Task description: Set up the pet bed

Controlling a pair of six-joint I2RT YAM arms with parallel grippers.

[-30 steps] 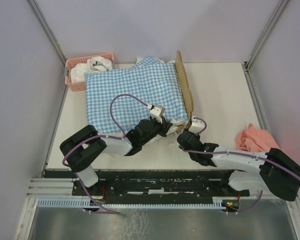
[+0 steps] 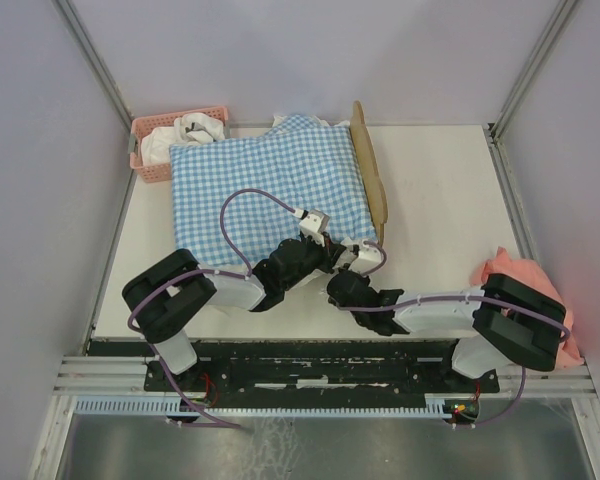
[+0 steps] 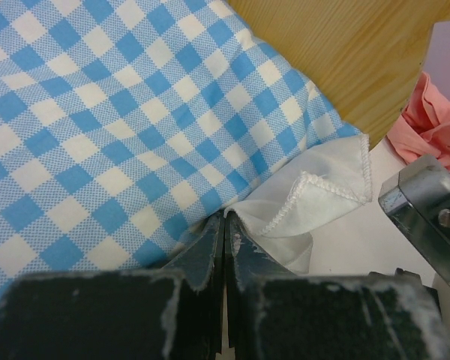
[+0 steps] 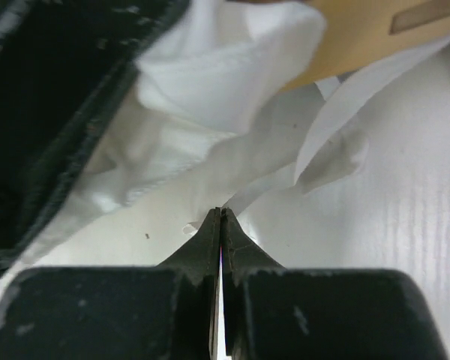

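Note:
A blue-and-white checked cloth [image 2: 265, 180] covers the table's middle, its right edge along an upright wooden board [image 2: 368, 165]. At its near right corner, my left gripper is shut on the white fabric edge [image 3: 307, 199], bunched beside the checks. My right gripper is shut close by, right of the left one from above. A thin white strap [image 4: 345, 105] runs from the wooden board down to the right fingertips and shows again just beyond them. Whether it is pinched or only passes behind them cannot be told.
A pink basket [image 2: 180, 113] with white cloth inside stands at the back left. Pink cloth [image 2: 520, 275] lies at the right edge, partly under my right arm. The table's back right is bare.
My right gripper has moved left from beside the board's near end, coming up close to the left gripper. The left arm and the checked cloth have stayed put.

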